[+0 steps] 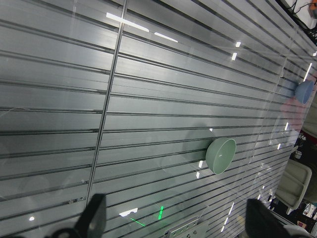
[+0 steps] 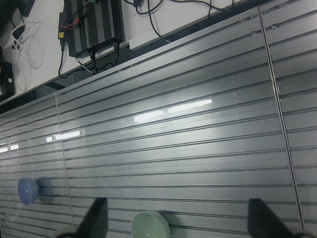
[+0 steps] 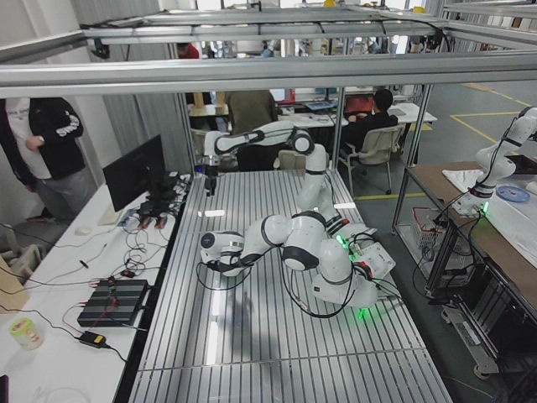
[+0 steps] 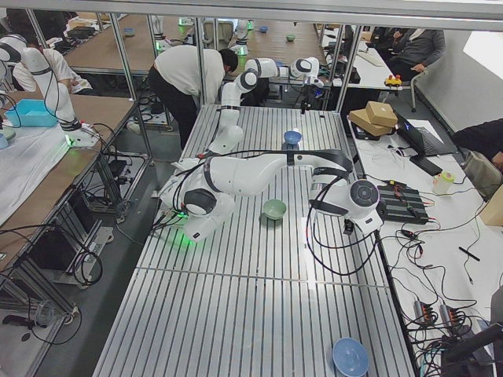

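Note:
A green bowl [image 4: 274,209] [image 1: 220,155] [image 2: 150,226] sits on the slatted metal table [image 4: 236,322], between the two arms. A blue bowl [image 4: 291,137] stands at the far end in the camera right view; another blue bowl [image 4: 350,357] lies at the near right. One blue bowl shows in each wrist view [image 1: 303,91] [image 2: 27,190]. Both my left gripper and my right gripper hang over the table with fingers wide apart and nothing between them.
A white side desk [image 3: 59,353] with a monitor, black power units [image 3: 113,302] and cables runs along the table. Aluminium frame bars [image 3: 268,71] cross overhead. Large parts of the tabletop are bare.

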